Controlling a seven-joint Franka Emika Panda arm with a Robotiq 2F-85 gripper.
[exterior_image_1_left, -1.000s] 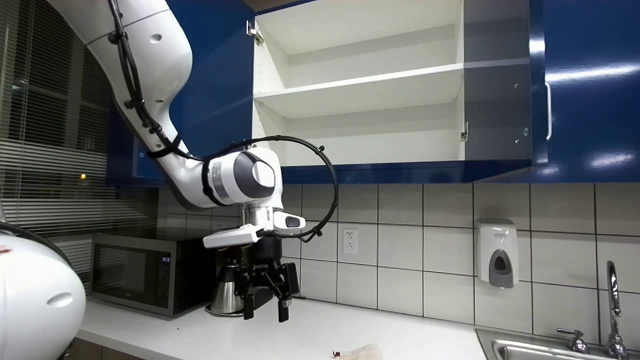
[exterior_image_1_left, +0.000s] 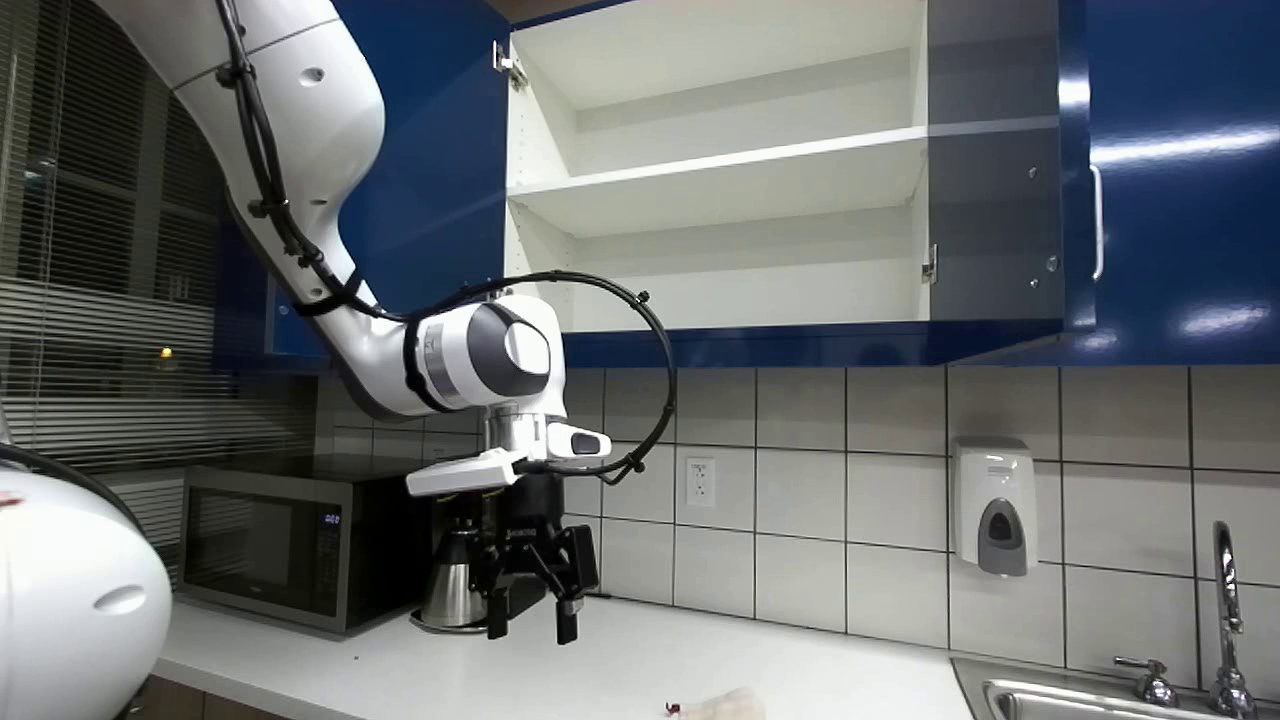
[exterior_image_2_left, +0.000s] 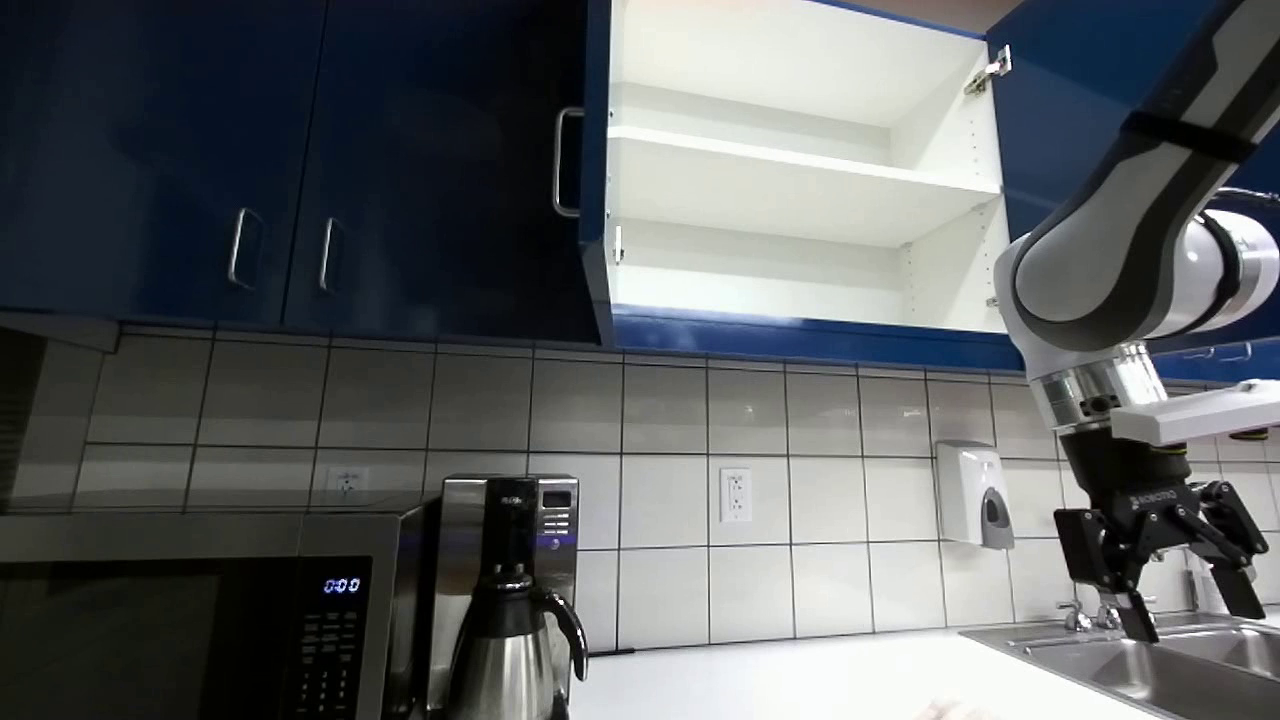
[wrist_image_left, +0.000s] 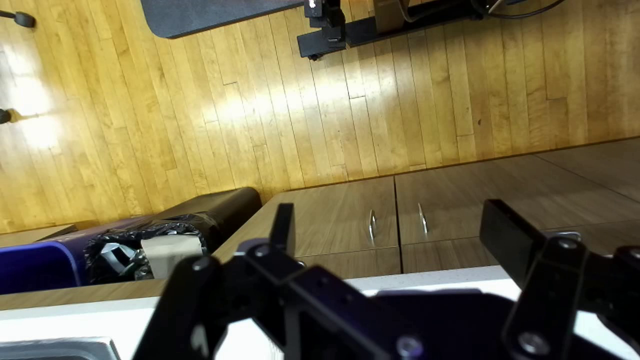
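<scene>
My gripper (exterior_image_1_left: 531, 634) hangs above the white counter (exterior_image_1_left: 828, 660), pointing down. Its two black fingers are spread apart, and only empty space shows between them in the wrist view. A pale object with a small dark and red tip (exterior_image_1_left: 720, 706) lies at the front of the counter, cut off by the lower edge of exterior view 1. What it is I cannot tell. Above the counter stands a blue wall cabinet (exterior_image_2_left: 720, 324) with its door swung open; both of its visible white shelves are bare.
A black microwave (exterior_image_1_left: 258, 540) and a steel coffee carafe (exterior_image_2_left: 510, 660) stand at the counter's left. To the right are a sink (exterior_image_2_left: 1140, 672) and a wall-mounted soap dispenser (exterior_image_2_left: 974, 494). The counter's middle is mostly clear. Below the counter edge, the wrist view shows a lined bin (wrist_image_left: 144, 246).
</scene>
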